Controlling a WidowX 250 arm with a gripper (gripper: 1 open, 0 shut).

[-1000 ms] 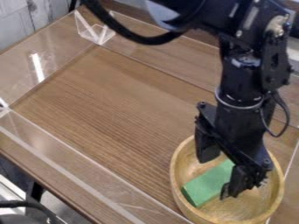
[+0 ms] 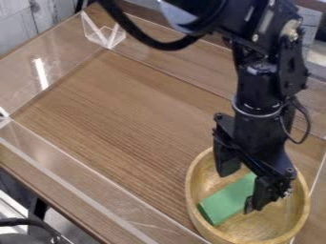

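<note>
The black robot arm reaches down from the top right, its gripper (image 2: 242, 176) standing open over a tan oval bowl (image 2: 204, 172) at the lower right. A green block (image 2: 226, 203) lies in the bowl, just below the gripper's fingers. The fingers are inside or just over the bowl's rim, and no thing shows held between them. The right part of the block is partly hidden by the gripper.
A wide wooden table (image 2: 109, 124) fills the view and is mostly clear on the left and middle. A small clear wire or plastic item (image 2: 105, 27) stands at the upper left. Dark cable sits at the bottom left.
The arm has shifted slightly to the left over the bowl. The green block and bowl look unmoved.
</note>
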